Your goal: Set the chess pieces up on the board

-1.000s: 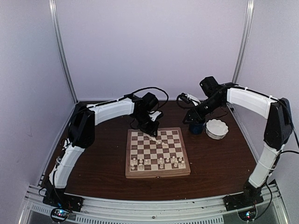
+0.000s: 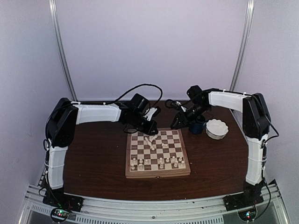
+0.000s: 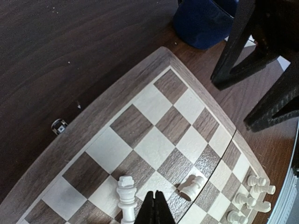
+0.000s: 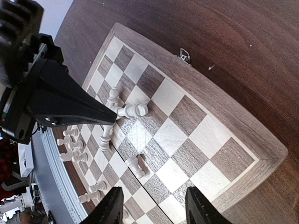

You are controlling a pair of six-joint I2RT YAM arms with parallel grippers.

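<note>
My left gripper is shut with nothing between its fingers, low over the far part of the chessboard (image 2: 158,173). A white piece with a faceted top (image 3: 126,198) lies just left of those fingertips, outside them. In the right wrist view, the same gripper's dark tip partly covers this lying piece (image 4: 140,110). Touching or close to it are another lying piece (image 4: 106,137) and a piece top (image 4: 112,95). A shorter white piece (image 4: 135,166) lies apart. My right gripper is open and empty at the board's far right corner.
Several white pieces (image 2: 161,162) stand along the near rows. Right of the board are a blue cup (image 2: 197,127), partly behind my right arm, and a white bowl (image 2: 217,129). My right gripper's fingers (image 3: 266,109) are close to the left one. The middle rows look mostly clear.
My left gripper's fingers closed beside the white piece with the faceted top on the chessboard and didn't catch it. One lying piece has turned. My right gripper has moved left, towards the board and the left gripper.
</note>
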